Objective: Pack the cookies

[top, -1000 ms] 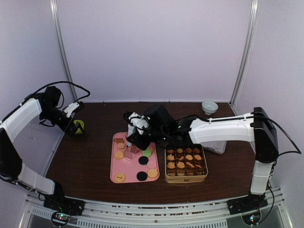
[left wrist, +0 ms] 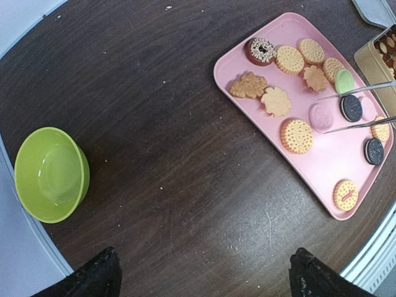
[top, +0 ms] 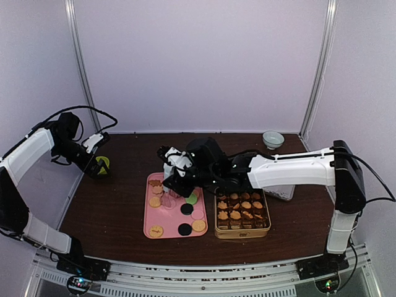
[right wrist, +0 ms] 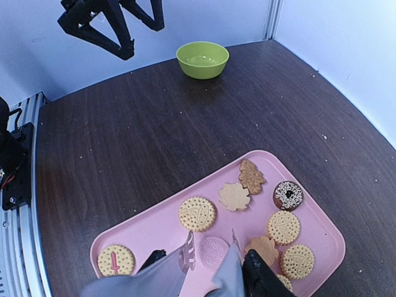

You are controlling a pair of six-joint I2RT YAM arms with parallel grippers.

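Observation:
My right gripper hangs low over the pink tray [right wrist: 148, 218], its thin fingers open. Between its tips, in the right wrist view, appears a round pink cookie [right wrist: 213, 252]; the left wrist view shows the tips on either side of this cookie, and whether they touch it I cannot tell. Around it on the tray lie a green cookie [left wrist: 344, 81], dark sandwich cookies [left wrist: 351, 108], a chocolate ring [left wrist: 260, 51] and several tan ones. A tan box [top: 242, 234] right of the tray holds cookies in compartments. Off to the left, my left gripper is open and empty.
A green bowl [left wrist: 80, 179] stands at the far left, near the left gripper. Toward the back right are a white bowl [top: 273, 140] and a clear lid or tray [top: 283, 192], partly behind the right arm. Bare table lies between green bowl and pink tray.
The right gripper has shifted slightly left and down in the top view over the pink tray. The left arm, the tray and the box have stayed in place.

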